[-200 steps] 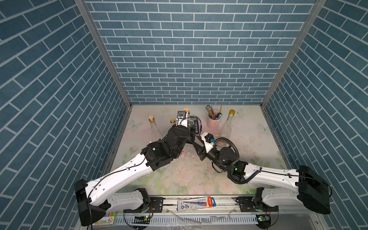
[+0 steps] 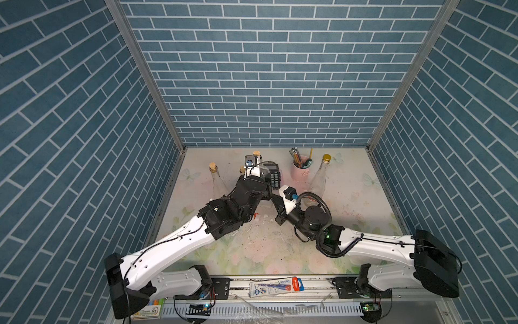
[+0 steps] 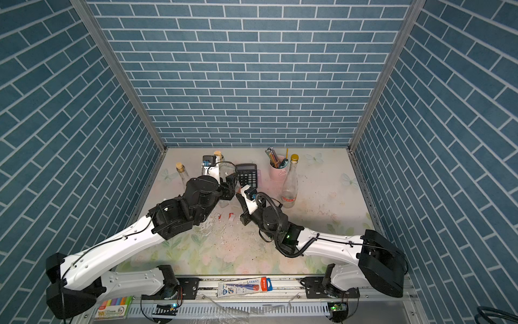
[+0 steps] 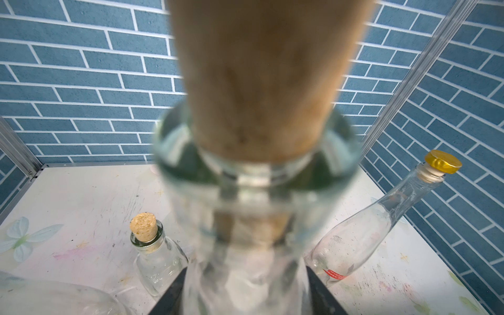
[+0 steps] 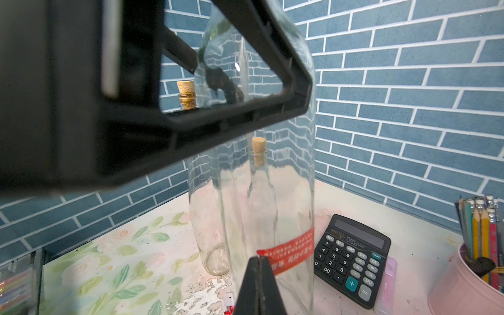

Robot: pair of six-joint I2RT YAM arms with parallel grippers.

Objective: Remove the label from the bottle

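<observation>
A clear corked bottle (image 4: 246,210) is upright in my left gripper, whose fingers close on it from both sides. On its lower part is a red printed label (image 5: 294,251), visible in the right wrist view. The tips of my right gripper are pressed together, with nothing visible between them. They overlap the label's left end in that view; whether they touch it, I cannot tell. In the top left view, my right gripper (image 2: 278,208) sits low, beside the left one, and the arms hide most of the bottle.
Another corked bottle (image 2: 216,181) stands left, and a gold-capped bottle (image 3: 290,186) right. Behind are a calculator (image 5: 351,257) and a pink pencil cup (image 3: 278,171). Small red scraps (image 3: 231,216) lie on the table. The front middle is mostly clear.
The held bottle's cork and the top of my left gripper have shifted slightly left. My right arm has also edged left.
</observation>
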